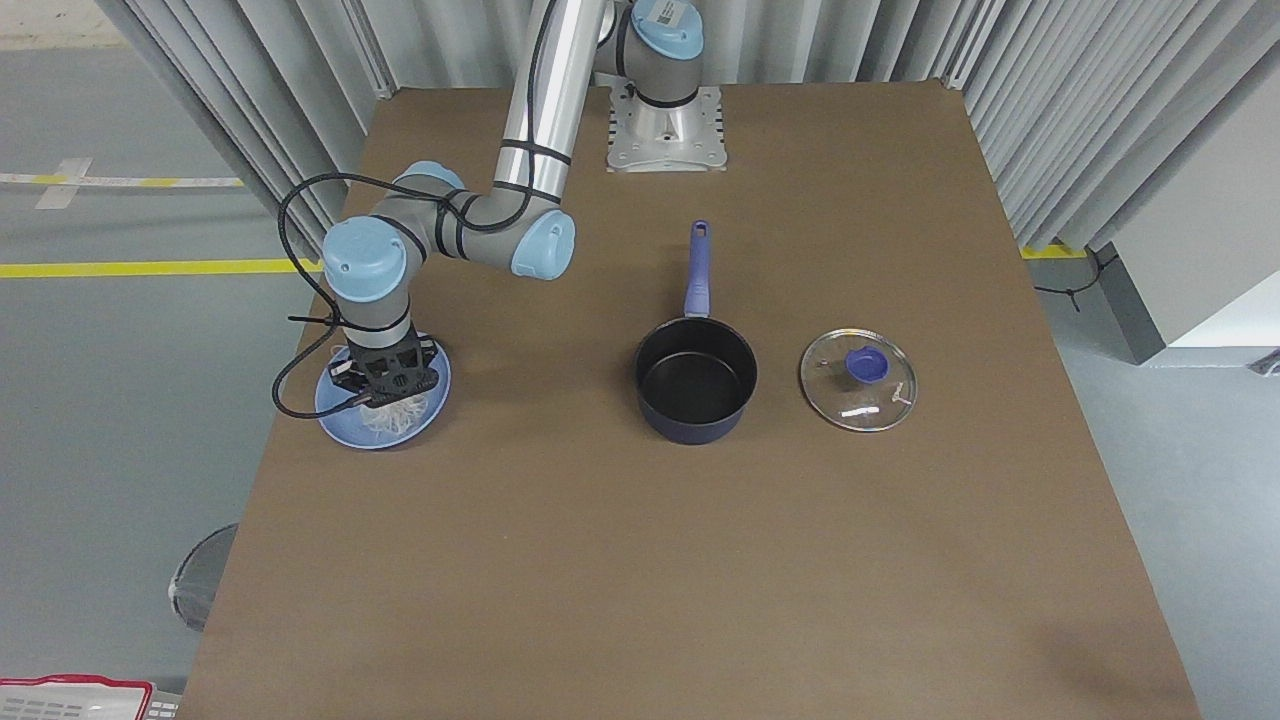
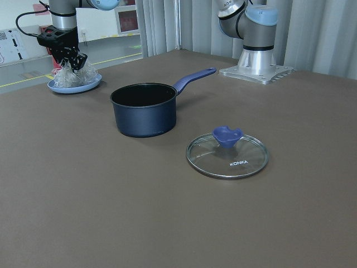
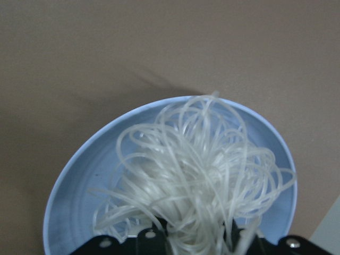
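A tangle of translucent white noodles (image 3: 196, 180) fills a light blue plate (image 3: 71, 202) at the table's left. My black gripper (image 1: 381, 382) is down in the noodles; in the wrist view they cover its fingertips, so its opening is hidden. In the middle stands an empty dark blue saucepan (image 1: 693, 386) with its blue handle (image 1: 698, 264) pointing toward the back. To its right a glass lid (image 1: 840, 396) with a blue knob lies on the table.
The robot's base plate (image 1: 666, 150) sits at the back edge. The front half of the brown table (image 1: 708, 576) is bare. The plate lies near the left edge.
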